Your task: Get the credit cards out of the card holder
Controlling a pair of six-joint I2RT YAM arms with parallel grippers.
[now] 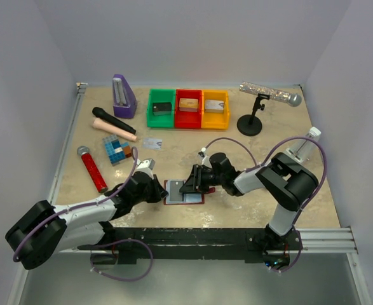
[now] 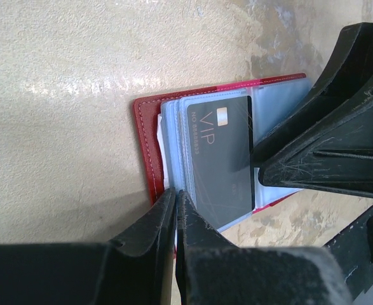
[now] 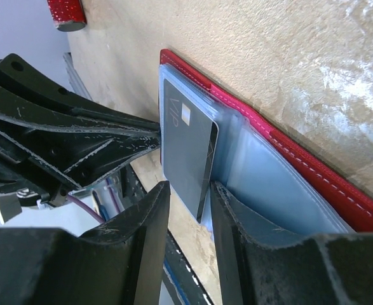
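The open card holder [image 2: 149, 146] lies on the table with its dark red cover and clear sleeves showing. A dark grey VIP card sits in its left-hand sleeve; the same card [image 3: 185, 143] shows in the right wrist view, its edge raised a little. My left gripper is shut at the holder's left edge, against the sleeve edges, and nothing clear shows between its fingers. Over the holder, my right gripper stands open. Its fingertips straddle the card's right edge, one over the card face and one beside the sleeve.
Behind stands a green, red and yellow tray [image 1: 188, 127] with cards in its compartments. A loose pale card [image 1: 152, 143] lies in front of it. Toy blocks [image 1: 115, 151] and a red microphone [image 1: 93, 170] are at left. The table's middle right has a white bottle lying on it.
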